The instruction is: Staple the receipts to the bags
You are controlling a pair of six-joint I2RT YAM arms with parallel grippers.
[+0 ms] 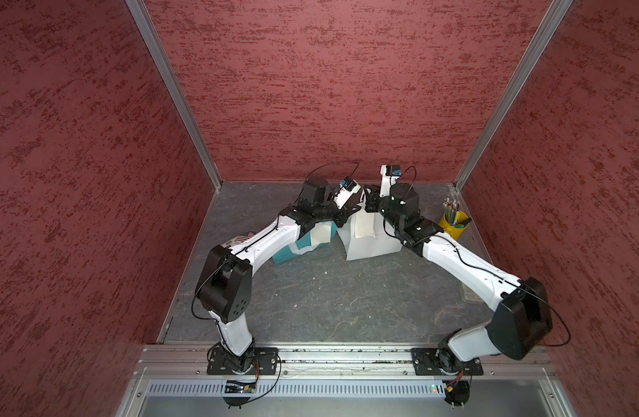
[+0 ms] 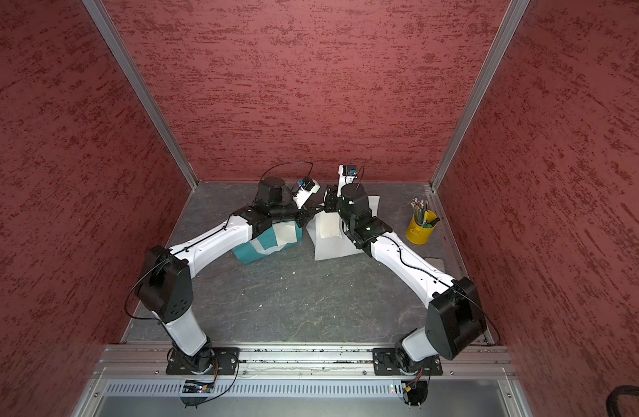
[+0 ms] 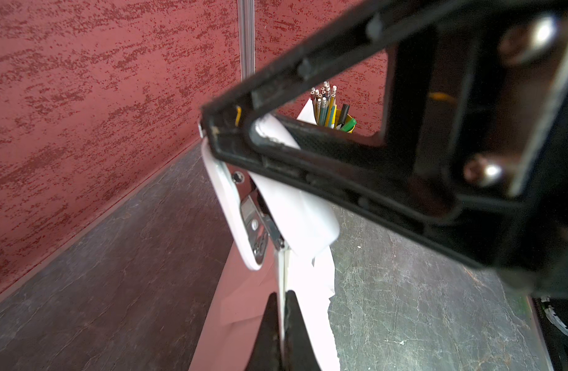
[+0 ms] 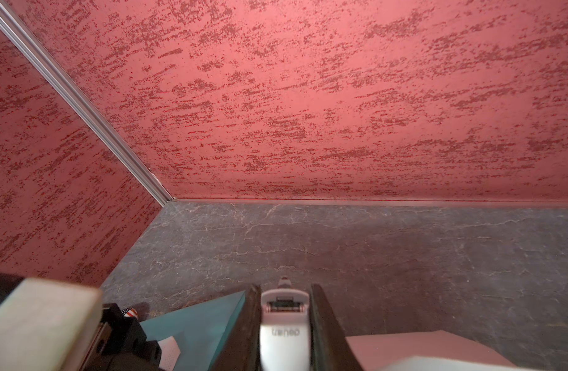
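In the left wrist view, my left gripper is shut on the upright thin edge of the white bag (image 3: 240, 321). My right gripper is shut on a white stapler (image 4: 285, 346), which lies lengthwise between its fingers. From the left wrist the stapler (image 3: 299, 216) appears just beyond my left fingertips, its mouth at the paper edge; whether the paper sits inside cannot be told. A cream receipt (image 1: 364, 224) lies against the white bag's front. Left of it, a teal bag (image 1: 284, 254) bears another pale receipt (image 1: 320, 233).
A yellow cup (image 1: 453, 226) of pencils stands at the right. Striped material (image 1: 237, 239) shows behind the left arm, and a flat pale item (image 1: 470, 293) is partly under the right arm. The front middle of the table is bare.
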